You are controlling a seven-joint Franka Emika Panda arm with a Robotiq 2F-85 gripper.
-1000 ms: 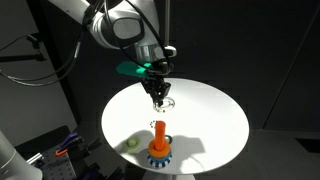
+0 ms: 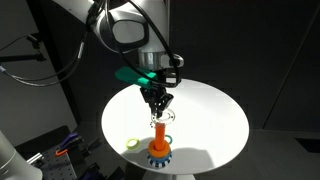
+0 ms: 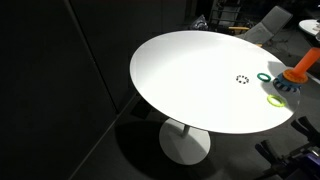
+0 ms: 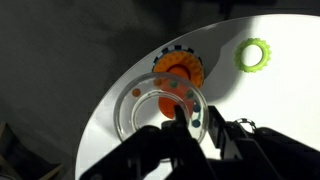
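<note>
My gripper is shut on the rim of a clear ring dotted with coloured spots. In exterior view 1 the ring hangs level with the tip of an orange post, which rises from a round orange base with a blue toothed edge. From the wrist, the ring overlaps the post and part of the base. Whether the post's tip is inside the ring or just below it, I cannot tell. Exterior view 2 cuts off the post at its right edge, with the gripper out of frame.
A yellow-green ring, a teal ring and a beaded dark ring lie flat near the post's base. Most of the round white table is bare. Its edge runs close beside the base.
The gripper has come down with the clear ring, also shifting slightly toward the exterior view 1 camera. Once well above the post, the ring is now at its tip. The post has stayed still.
</note>
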